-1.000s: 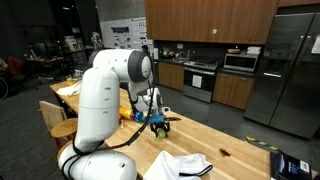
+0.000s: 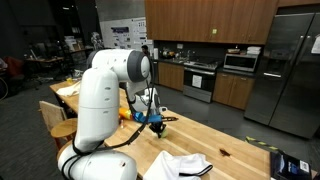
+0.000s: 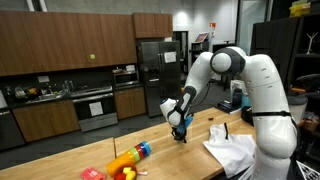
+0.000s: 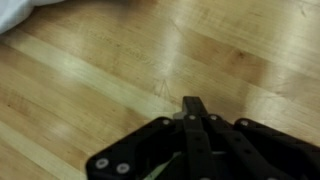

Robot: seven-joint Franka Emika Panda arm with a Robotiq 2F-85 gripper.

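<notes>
My gripper is shut, with nothing showing between its fingers in the wrist view. Bare wooden tabletop (image 4: 200, 55) fills most of that view. In exterior view 1 the gripper (image 2: 157, 130) points down low over the middle of the table; whether it touches the wood is hard to tell. Exterior view 2 has the gripper (image 3: 180, 137) near the table's far side. A white cloth (image 2: 178, 167) lies on the near part of the table, and its edge (image 4: 25, 10) enters the wrist view at upper left.
An orange bottle-like object (image 3: 128, 159) and several colourful items lie to one side of the arm. A small dark object (image 2: 224, 152) rests beyond the cloth, and a dark packet (image 2: 288, 166) is at the right edge. Between them the table is largely clear.
The gripper has shifted slightly in exterior view 1, a little up and to the left. The cloth and the other table items look unmoved.
</notes>
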